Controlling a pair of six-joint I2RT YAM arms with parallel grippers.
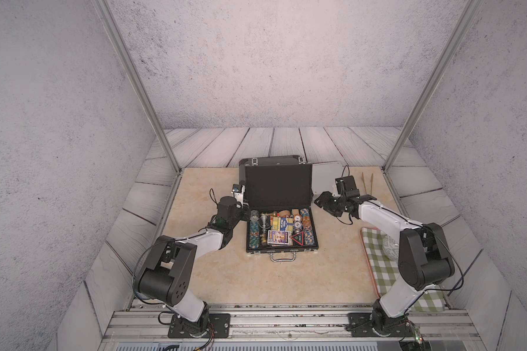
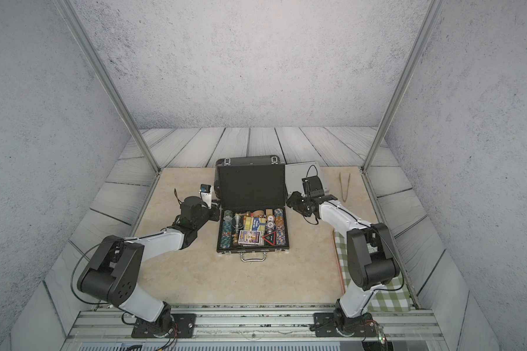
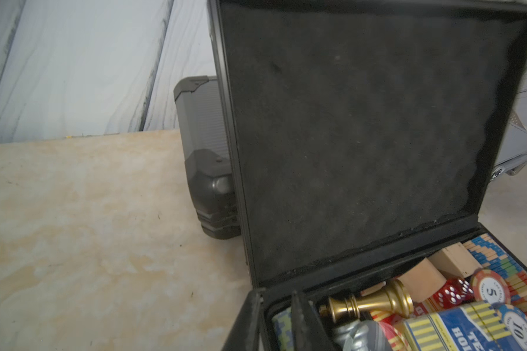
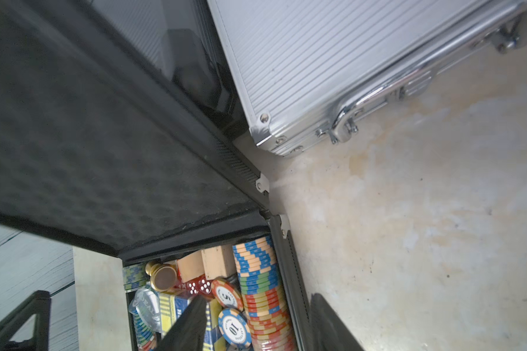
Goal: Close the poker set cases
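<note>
The black poker case (image 1: pixel 282 251) stands in the middle of the table with its lid (image 1: pixel 278 186) raised upright at the back. Inside, colored chips (image 4: pixel 266 298), a card box (image 1: pixel 278 237), red dice and a gold chess piece (image 3: pixel 374 303) show. At the case's left side is my left gripper, its blurred fingers a little apart with nothing seen between them. On the right, near the hinge side, my right gripper has widely parted fingers; the case's right wall and chips appear between them in the right wrist view, below the fingertips. Neither visibly holds the lid.
Directly behind the lid stands a dark grey case (image 3: pixel 208 169). A shut silver case (image 4: pixel 357 52) lies behind and to the right, partly hidden by my right arm. Tongs (image 1: pixel 367 182) and a green checked cloth (image 1: pixel 380 269) are further right. The table's front is clear.
</note>
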